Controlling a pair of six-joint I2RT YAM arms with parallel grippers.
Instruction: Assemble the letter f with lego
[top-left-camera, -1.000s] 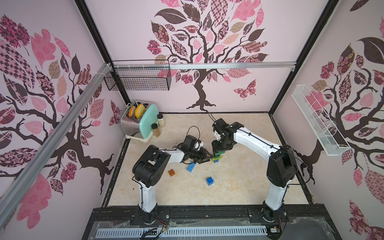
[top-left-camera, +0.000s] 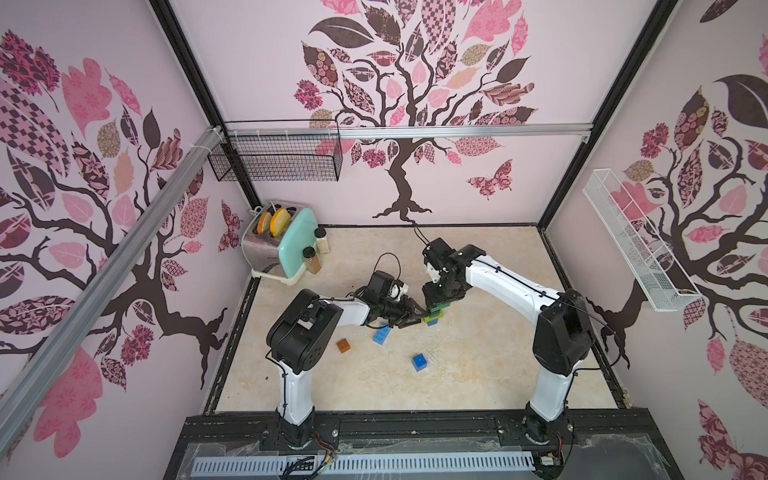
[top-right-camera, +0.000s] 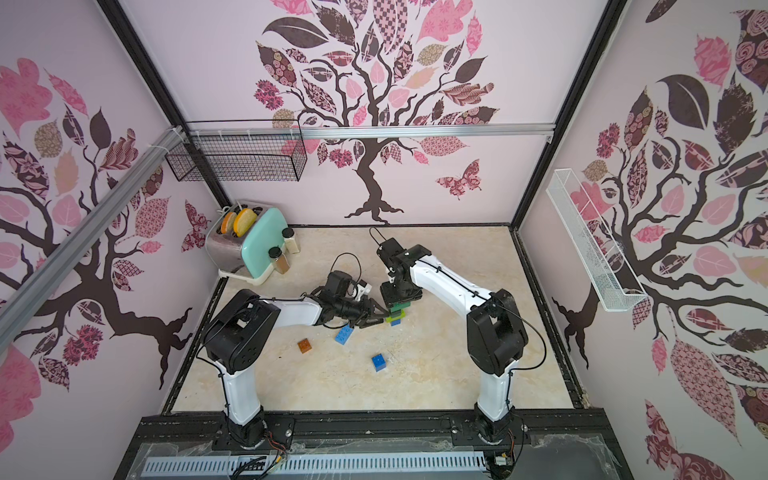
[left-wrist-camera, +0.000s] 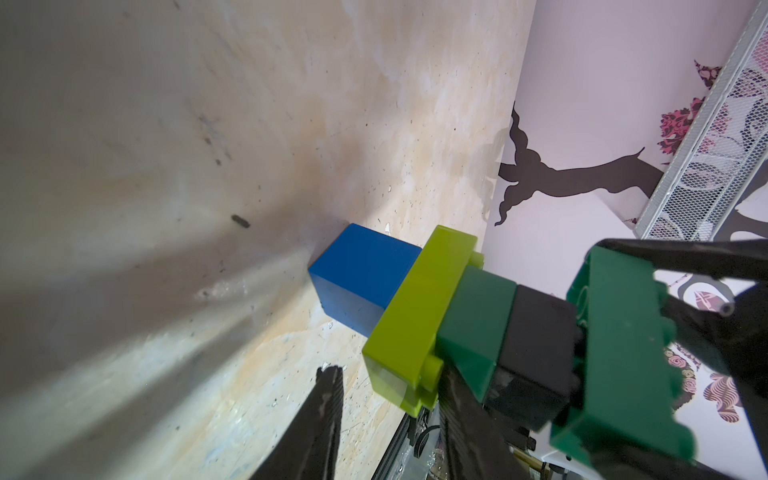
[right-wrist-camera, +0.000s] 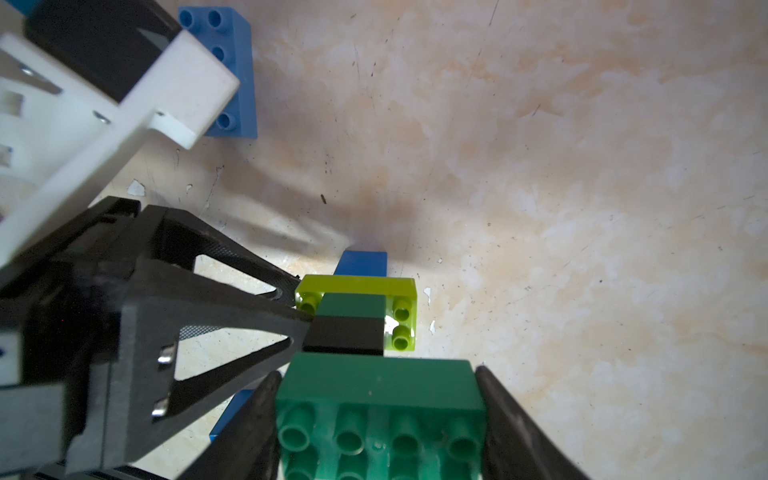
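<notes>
A stack stands on the table: a blue brick (left-wrist-camera: 360, 268) at the bottom, a wider lime brick (left-wrist-camera: 420, 316) above it, then a dark green brick (left-wrist-camera: 477, 316) and a black brick (left-wrist-camera: 532, 348). My left gripper comes in from the side, shut on one end of the lime brick. Over the black brick is a long green brick (right-wrist-camera: 380, 392) with studs up, and my right gripper is shut on it, fingers (right-wrist-camera: 512, 408) at its two ends. It looks slightly tilted; whether it touches the black studs I cannot tell.
A blue brick (top-left-camera: 381, 334) lies beside the left gripper, another blue brick (top-left-camera: 419, 362) farther forward, and an orange-brown brick (top-left-camera: 343, 345) to the left. At the back left stands a toaster (top-left-camera: 292, 240) with two bottles. The table's right side is clear.
My right gripper has shifted very slightly to the left with the long green brick. The left arm and the loose bricks look unmoved.
</notes>
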